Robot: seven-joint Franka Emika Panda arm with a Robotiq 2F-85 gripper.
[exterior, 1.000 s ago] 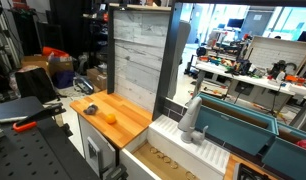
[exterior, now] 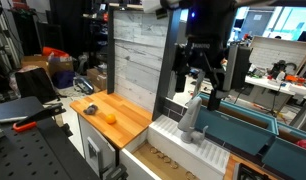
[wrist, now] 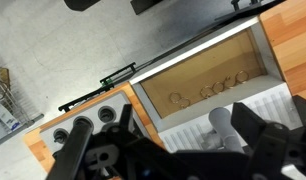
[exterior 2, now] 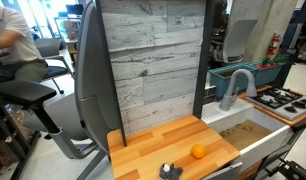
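My black gripper point(exterior: 196, 97) hangs above the sink area in exterior view 1, its two fingers spread well apart. Nothing shows between them. In the wrist view the dark fingers point(wrist: 122, 150) stand on either side of the grey faucet point(wrist: 223, 122), which lies below. An open drawer point(wrist: 171, 72) with a brown bottom holds several small rings point(wrist: 207, 91). On the wooden counter point(exterior 2: 143, 155) rest an orange round object point(exterior 2: 199, 151) and a small dark-and-silver object point(exterior 2: 169, 171). The gripper cannot be made out in exterior view 2.
A stovetop point(exterior 2: 278, 101) lies right of the sink. Behind the counter rises a white wood-plank panel point(exterior 2: 158, 75), with a dark upright post beside it. A teal bin point(exterior: 238, 133) stands behind the faucet. The counter between panel and drawer is mostly clear.
The gripper was out of sight in exterior view 1 about a second ago, and now shows at the top of it. It has since come lower, over the sink area. The counter objects look unmoved.
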